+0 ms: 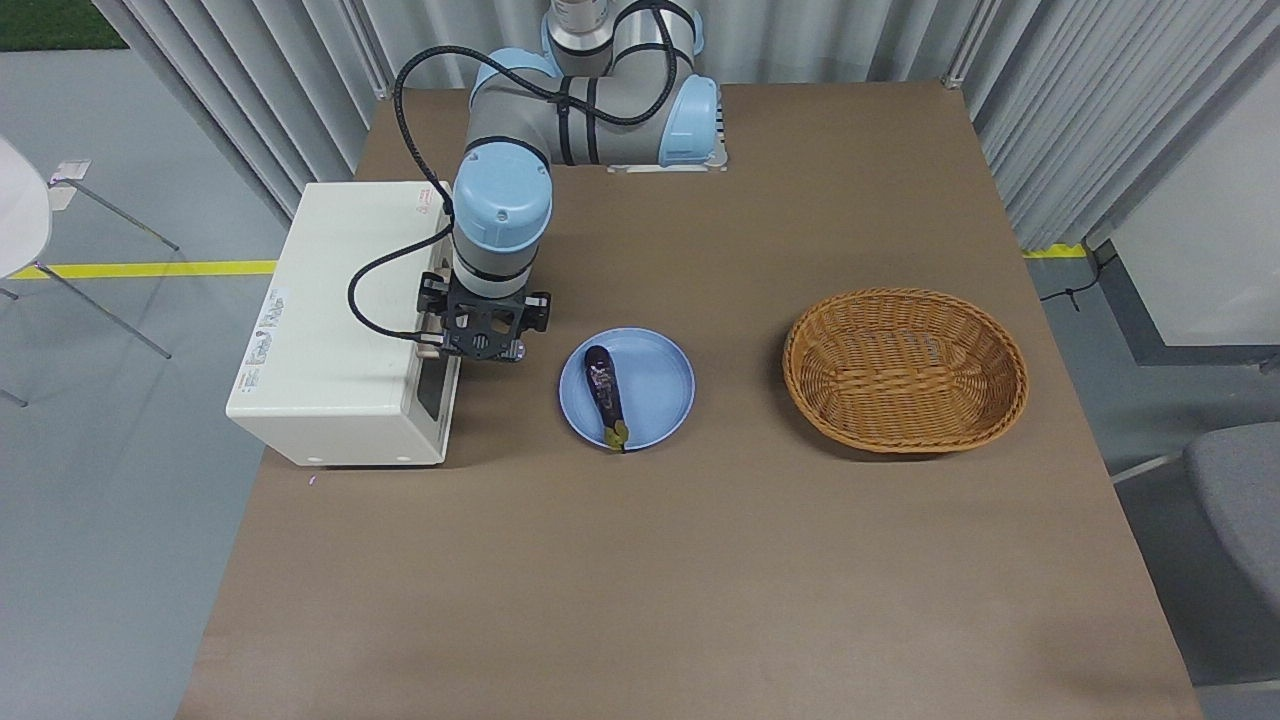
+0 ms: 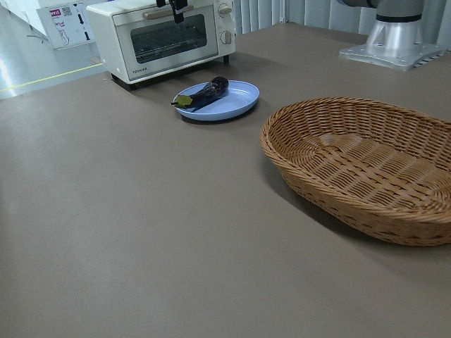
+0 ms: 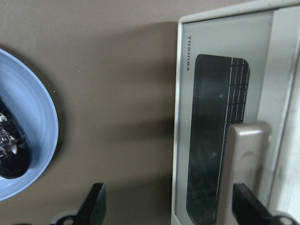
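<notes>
My gripper (image 1: 486, 336) hangs at the front of the white toaster oven (image 1: 324, 336), over its handle side; in the wrist view its two fingers stand apart (image 3: 169, 206), with the oven's handle (image 3: 243, 164) below the right one. An eggplant (image 1: 603, 390) lies on a blue plate (image 1: 654, 378) to the right of the oven. The oven's glass door (image 2: 169, 42) is shut.
A wicker basket (image 1: 906, 432) sits to the right of the plate. The front of the brown table (image 1: 672, 576) is clear. The robot's base (image 2: 391, 53) stands at the back.
</notes>
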